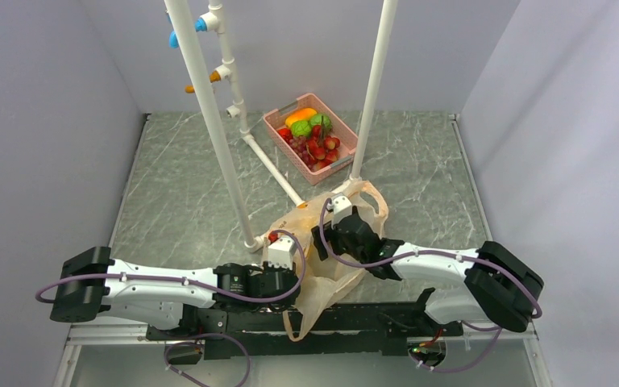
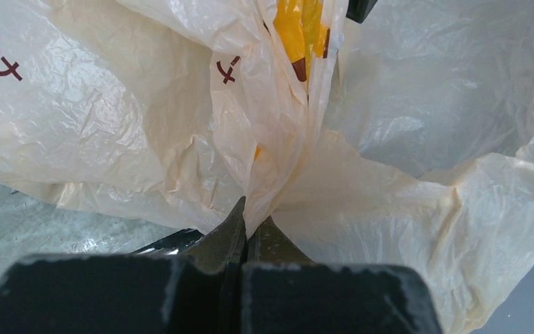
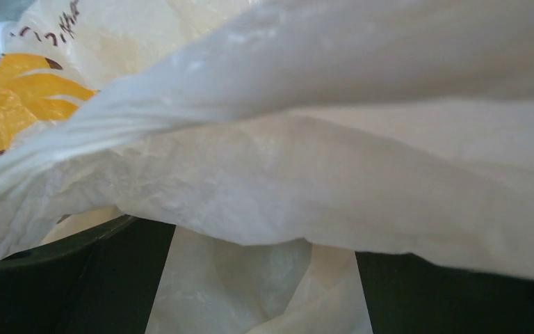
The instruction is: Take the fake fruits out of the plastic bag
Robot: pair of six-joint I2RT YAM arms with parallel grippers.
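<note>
A translucent cream plastic bag with brown and yellow print lies at the front centre. In the left wrist view my left gripper is shut on a pinched fold of the bag. My right gripper is open inside or over the bag's mouth, with a plastic fold across the view above its fingers and more plastic between them. A small red fruit shows at the bag's left side in the top view; anything else inside is hidden.
A pink basket full of fake fruit and vegetables stands at the back centre. A white pipe frame rises around the bag, with uprights on both sides. The grey tabletop is clear at right and left.
</note>
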